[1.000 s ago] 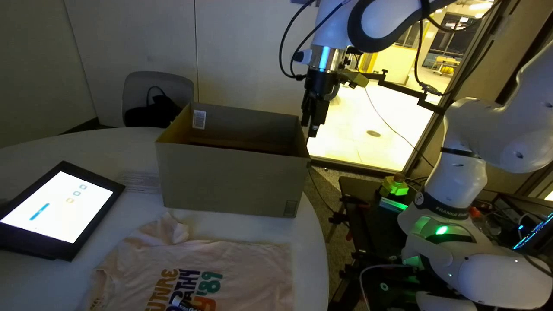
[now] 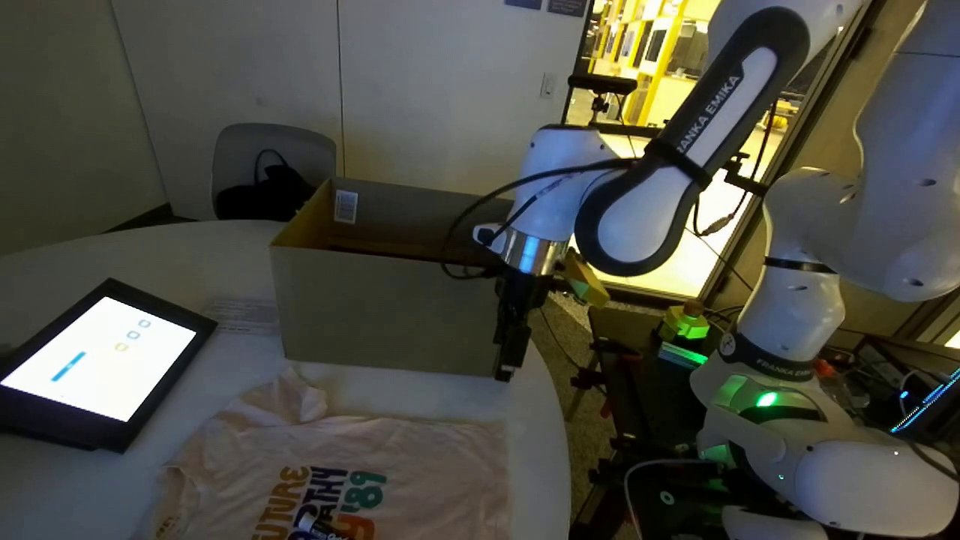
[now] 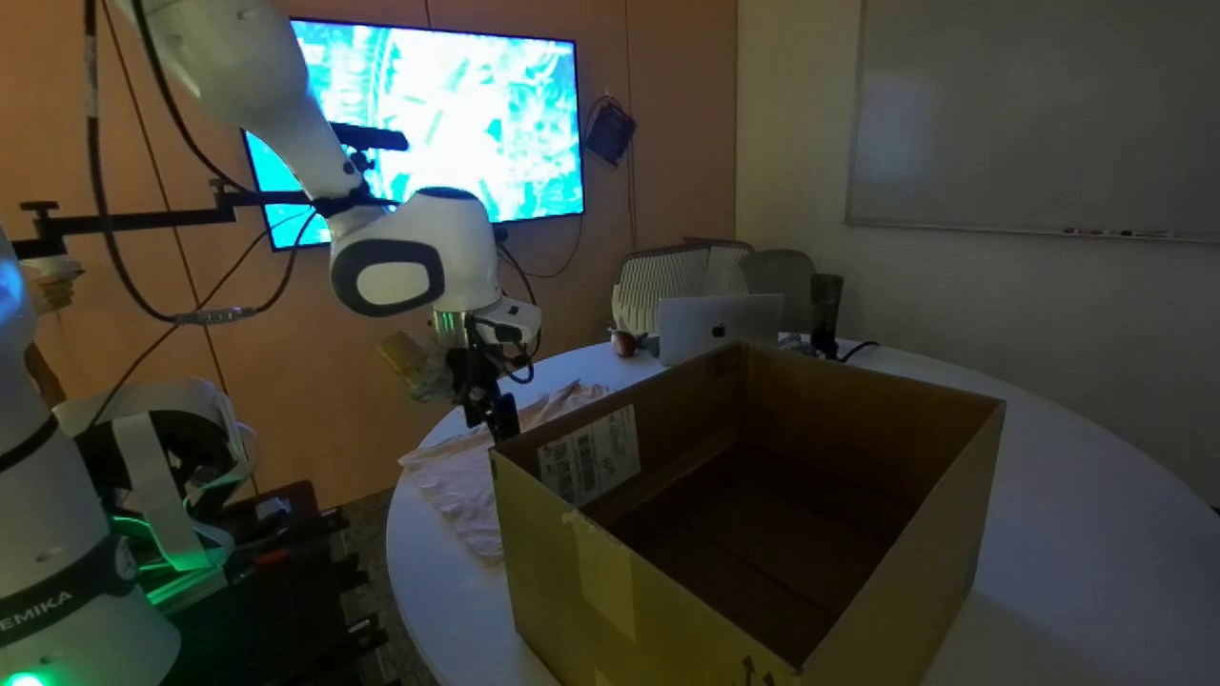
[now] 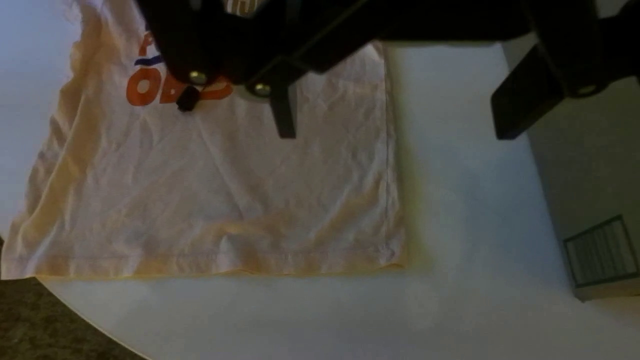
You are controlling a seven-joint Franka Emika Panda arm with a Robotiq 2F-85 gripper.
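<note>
A pale pink T-shirt (image 2: 405, 468) with colourful lettering lies spread on the white round table. Its hem reaches close to the table's edge in the wrist view (image 4: 252, 174). On the lettering rests a small dark object (image 4: 187, 99), partly hidden behind my gripper in the wrist view. A large open cardboard box (image 2: 387, 315) stands beside the shirt; its visible inside looks empty in exterior view 2. My gripper is open, its fingers wide apart with nothing between them. It hangs above the gap between shirt and box, near the box's corner (image 3: 503, 429).
A tablet-like screen (image 2: 108, 355) lies on the table left of the shirt. Behind the box in exterior view 2 are a laptop (image 3: 721, 326) and a dark upright object (image 3: 825, 309). A strip of bare table (image 4: 462, 180) runs between shirt and box.
My gripper has come down from above the box's right rim to low beside the box's near right corner, closer to the shirt. Shirt, box and tablet have stayed put.
</note>
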